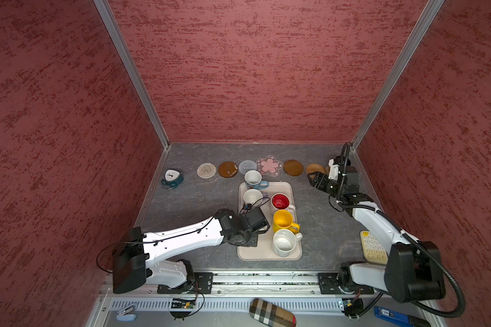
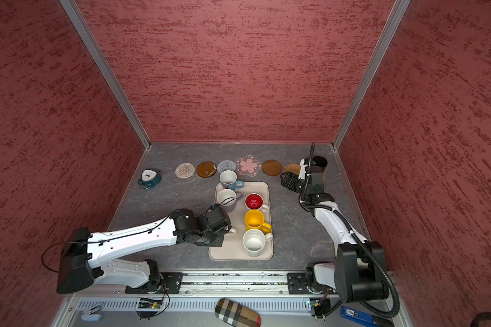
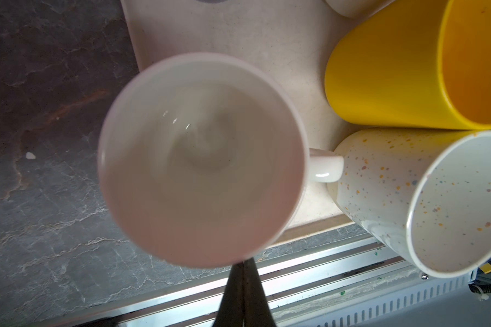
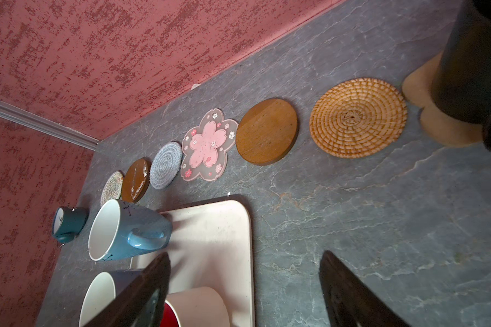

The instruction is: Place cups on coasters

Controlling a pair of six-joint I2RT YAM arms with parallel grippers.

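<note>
In the left wrist view my left gripper is shut at the rim of a pale pinkish-white cup (image 3: 201, 152) on the tray (image 1: 253, 253); whether anything is between its fingers cannot be told. A speckled cup (image 3: 382, 185) and yellow cup (image 3: 382, 65) stand beside it. Red (image 1: 281, 201), blue (image 4: 131, 231) and white-lilac (image 1: 252, 196) cups share the tray. My right gripper is open above the table, right of the tray. Coasters line the back: beige (image 1: 206, 170), brown (image 1: 228, 169), grey (image 4: 165, 164), pink flower (image 4: 204, 150), wooden (image 4: 266, 130) and woven (image 4: 358, 117).
A black cup (image 4: 463, 70) stands on a tan coaster (image 4: 447, 136) at the far right. A teal object (image 1: 171, 178) lies at the left, and a yellow board (image 1: 373, 245) at the front right. The table is clear immediately either side of the tray.
</note>
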